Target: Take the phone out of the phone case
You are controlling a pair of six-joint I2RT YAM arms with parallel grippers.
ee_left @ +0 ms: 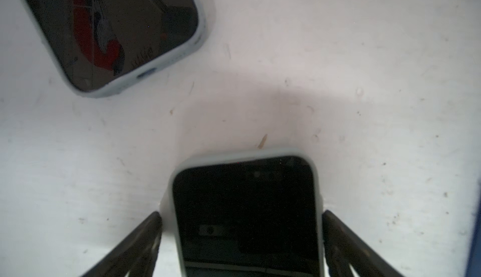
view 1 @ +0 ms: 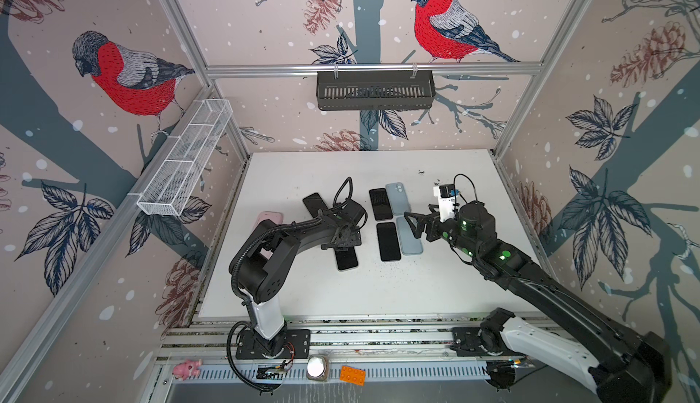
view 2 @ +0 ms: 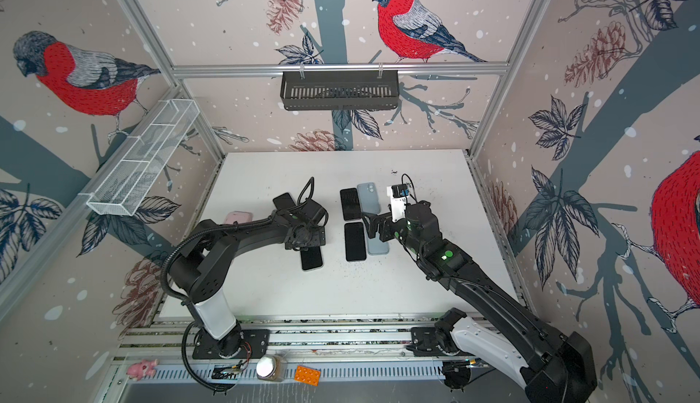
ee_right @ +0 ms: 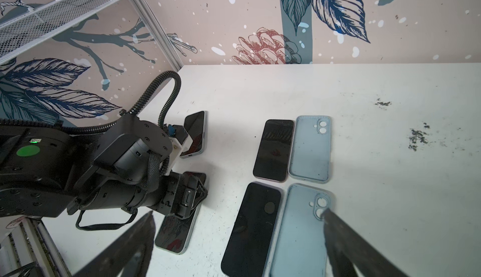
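In the left wrist view a phone (ee_left: 245, 211) in a pale case lies on the table between the fingertips of my left gripper, which sit at both long sides of its upper end; whether they press on it I cannot tell. From above, my left arm covers part of this phone (view 1: 346, 258). A second phone (ee_left: 120, 31) lies tilted above it. My right gripper hangs open at the right, near two black phones (ee_right: 273, 149) that lie beside two empty light blue cases (ee_right: 310, 149).
A pink object (view 2: 238, 216) lies at the left behind my left arm. The white table (view 1: 364, 290) is clear along its front and back. A dark basket (view 1: 374, 96) and a white wire shelf (view 1: 182, 158) hang on the frame.
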